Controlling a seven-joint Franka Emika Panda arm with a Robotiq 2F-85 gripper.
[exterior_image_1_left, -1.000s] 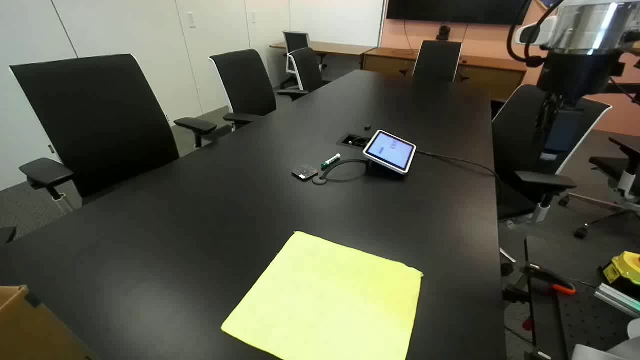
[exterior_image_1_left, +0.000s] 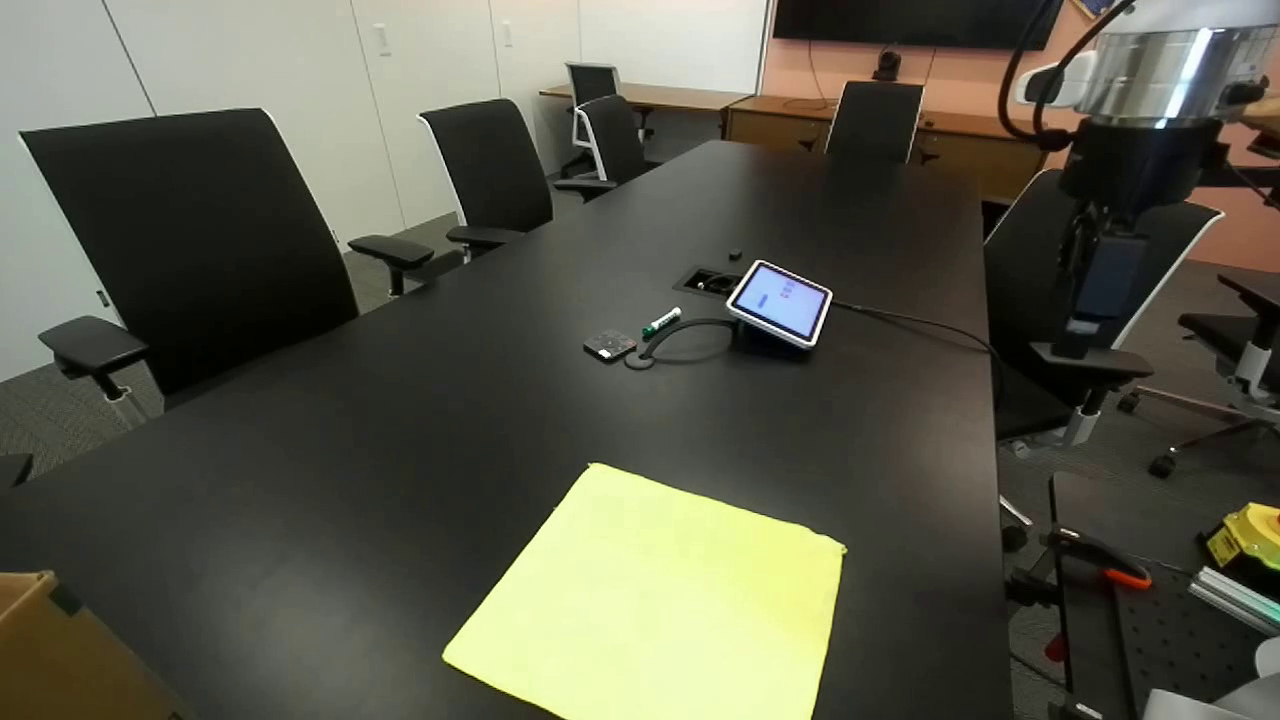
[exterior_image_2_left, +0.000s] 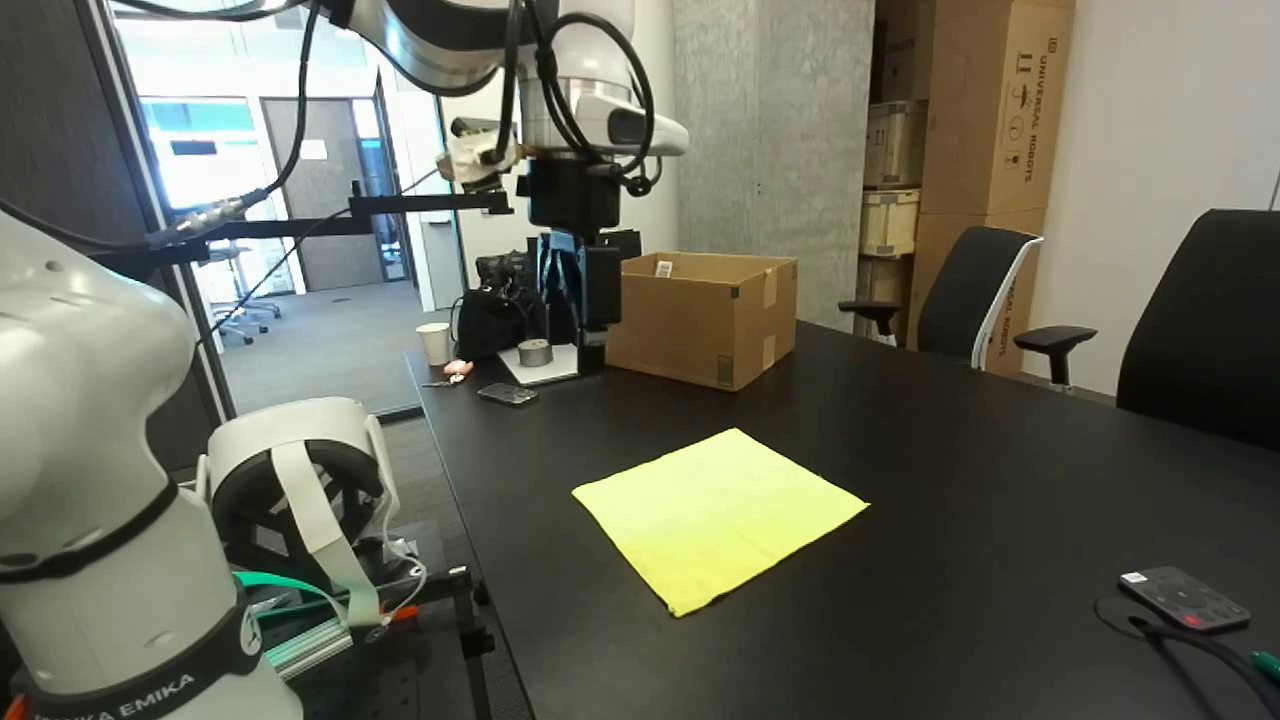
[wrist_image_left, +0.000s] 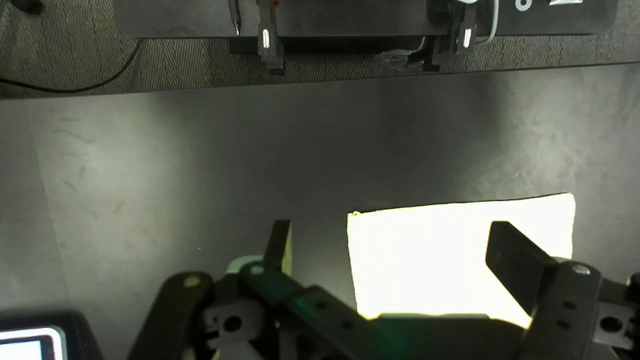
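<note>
A yellow cloth (exterior_image_1_left: 666, 594) lies spread flat on the black table. In the second exterior view the whole cloth (exterior_image_2_left: 720, 516) shows, its four-sided outline nearly smooth. My gripper (exterior_image_2_left: 576, 348) is held in the air well above the tabletop, pointing down. Seen from the wrist, the gripper stands wide open with no object held between its fingers. The cloth (wrist_image_left: 432, 258) looks washed out to white there, far below, partly covered by the right finger and the gripper body.
A tablet on a stand (exterior_image_1_left: 780, 302), a green marker (exterior_image_1_left: 661, 322) and a small dark device (exterior_image_1_left: 609, 346) sit farther along the table. An open cardboard box (exterior_image_2_left: 702, 314) stands at the other end, near a phone (exterior_image_2_left: 507, 394) and a cup (exterior_image_2_left: 434, 342). Bare tabletop surrounds the cloth.
In the first exterior view my gripper has shifted slightly left and lower. The cloth and the other table items have stayed where they were.
</note>
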